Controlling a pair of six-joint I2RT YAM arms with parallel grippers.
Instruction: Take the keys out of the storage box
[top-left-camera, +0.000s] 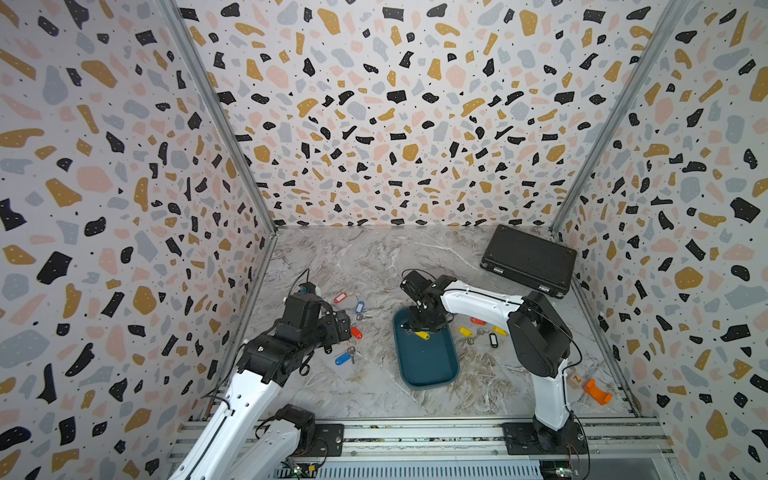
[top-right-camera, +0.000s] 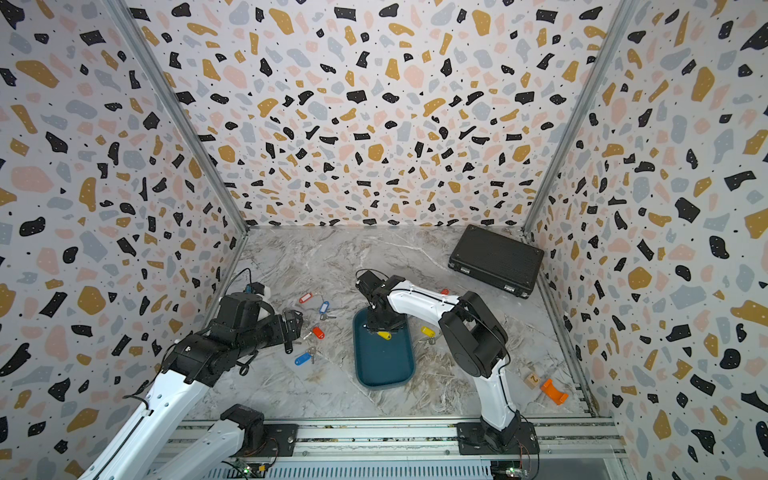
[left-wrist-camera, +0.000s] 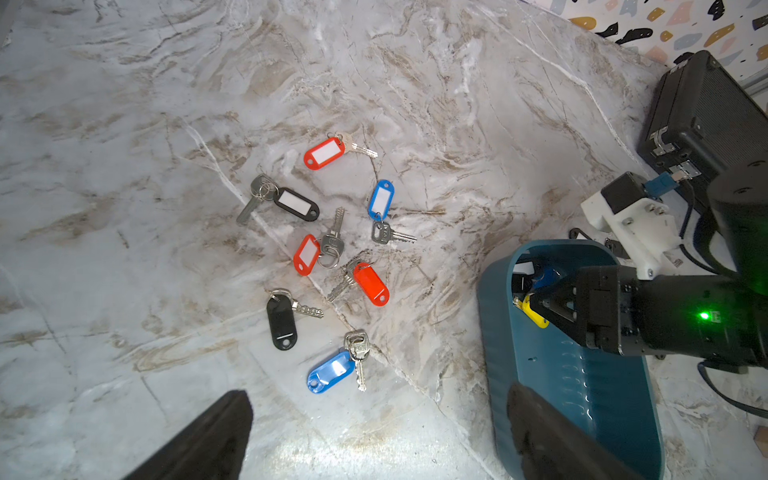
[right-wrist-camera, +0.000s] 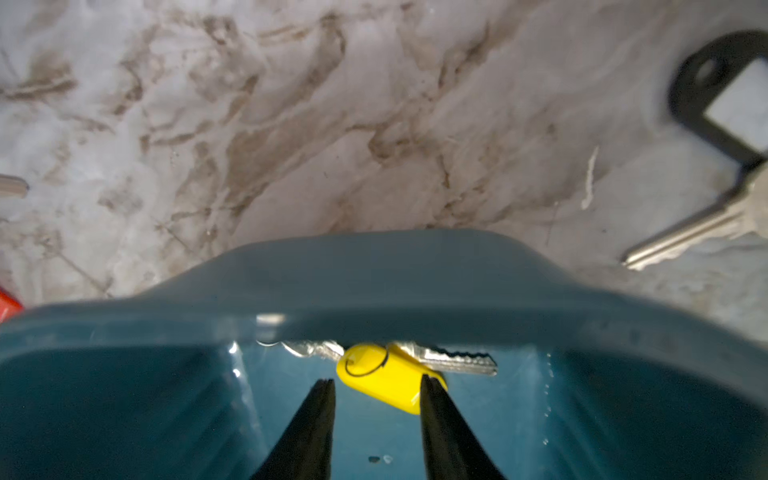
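The teal storage box (top-left-camera: 428, 372) stands at the middle front of the table. Inside it, near the far wall, lies a key with a yellow tag; in the left wrist view, black and blue (left-wrist-camera: 546, 276) items show beside it. My right gripper reaches down into the box, fingers apart on either side of the yellow tag's lower part, not visibly closed on it. Left of the box, my left gripper hangs over the table, open and empty. Below it several tagged keys lie loose, among them a blue one (left-wrist-camera: 332, 372) and a red one (left-wrist-camera: 371, 284).
A black case (top-left-camera: 529, 260) lies at the back right. Right of the box are more keys, including a black-tagged one (top-left-camera: 493, 340). An orange object (top-left-camera: 597, 392) sits near the right front corner. The back middle of the table is bare.
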